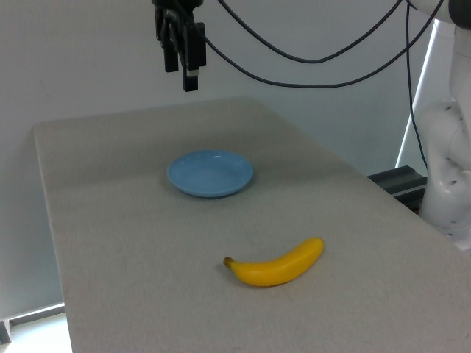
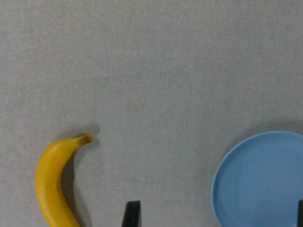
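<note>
A yellow banana (image 1: 276, 268) lies on the front middle of the grey table, and at the lower left in the wrist view (image 2: 52, 175). Behind it is a flat blue plate (image 1: 210, 173), partly cut off at the wrist view's lower right (image 2: 258, 179). My black gripper (image 1: 182, 77) hangs high above the back of the table, above and a little left of the plate. Its fingertips show at the bottom of the wrist view, wide apart, so it is open, with nothing between them but table and plate far below.
The table top (image 1: 132, 279) is otherwise clear. The white robot arm (image 1: 449, 176) stands beyond the right edge, with black cables looping from the gripper across the upper right. A pale wall is behind the table.
</note>
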